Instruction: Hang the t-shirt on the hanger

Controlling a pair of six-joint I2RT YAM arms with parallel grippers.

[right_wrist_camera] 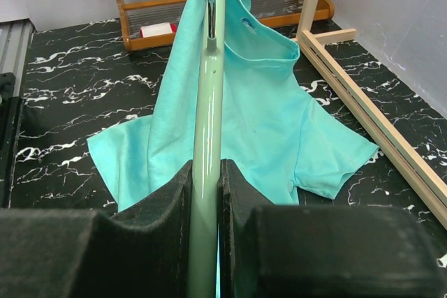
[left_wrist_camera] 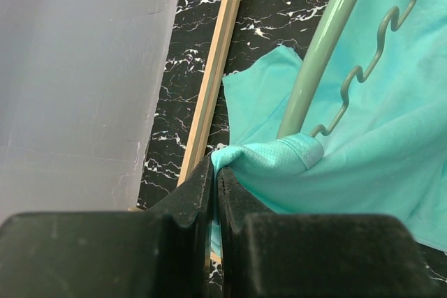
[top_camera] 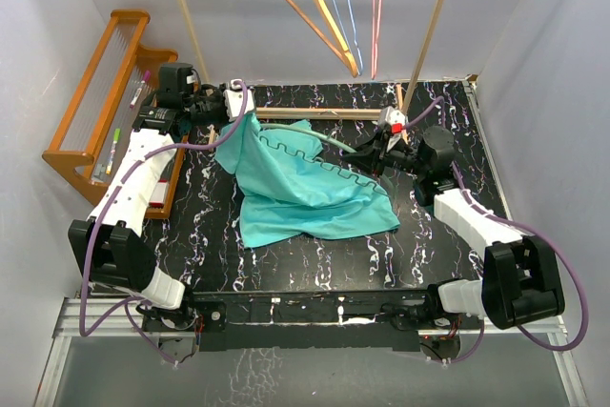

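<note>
The turquoise t-shirt (top_camera: 305, 207) is bunched up at its left end, lifted by my left gripper, which is shut on a thin fold of its fabric. A pale green hanger (right_wrist_camera: 208, 102) with a wavy lower bar lies diagonally over the shirt; its far end (left_wrist_camera: 293, 116) disappears behind the lifted cloth. My right gripper is shut on the hanger's near part, above the shirt's right side.
Wooden rails (top_camera: 315, 113) run along the back of the black marble table. Wooden, blue and pink hangers (top_camera: 324, 7) hang above at the back. A wooden rack (top_camera: 81, 140) stands at the left.
</note>
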